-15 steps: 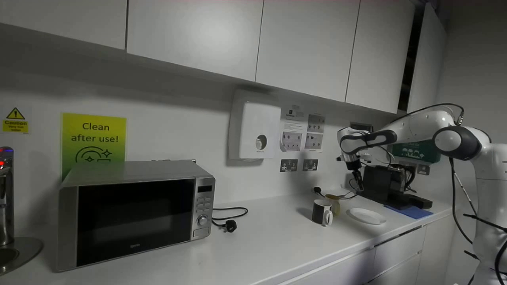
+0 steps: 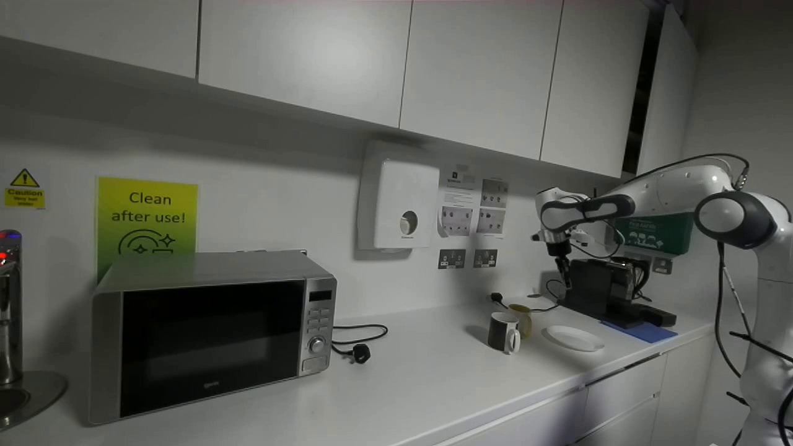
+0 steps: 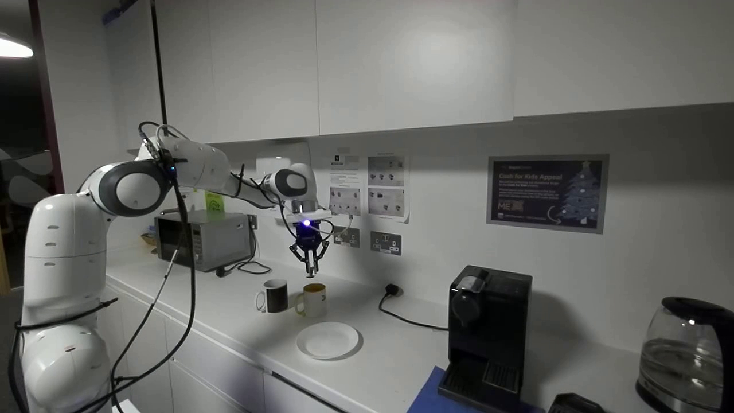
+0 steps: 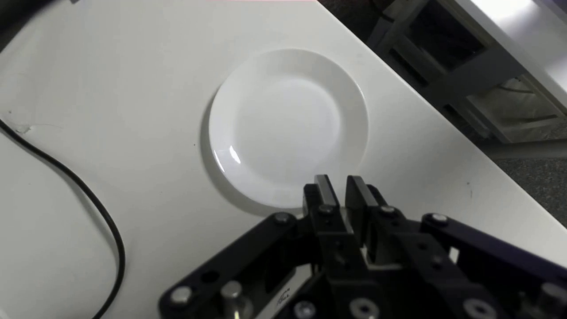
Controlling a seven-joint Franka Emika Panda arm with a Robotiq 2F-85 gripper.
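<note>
My gripper (image 3: pixel 311 274) hangs pointing down, above the counter and clear of it, just over the yellowish mug (image 3: pixel 315 300) as exterior view 2 shows it. In the wrist view the two fingertips (image 4: pixel 326 191) stand close together with a narrow gap; no object shows between them. A white plate (image 4: pixel 287 122) lies flat and empty on the counter beyond the fingers, which overlap its near rim in that view. Left of the yellowish mug stands a black-and-white mug (image 3: pixel 277 296), upright. The black-and-white mug is out of the wrist view; the yellowish one shows partly behind the fingers.
A black coffee machine (image 3: pixel 488 330) stands on a blue mat (image 3: pixel 428 392); a glass jug (image 3: pixel 678 358) is farther right. A black cable (image 4: pixel 79 183) runs over the counter. The microwave (image 2: pixel 215 334) sits at the left. Open counter lies between microwave and mugs.
The arm has risen and shifted slightly right in exterior view 1, lifting the gripper and turning it more upright. The mugs and plate have not moved.
</note>
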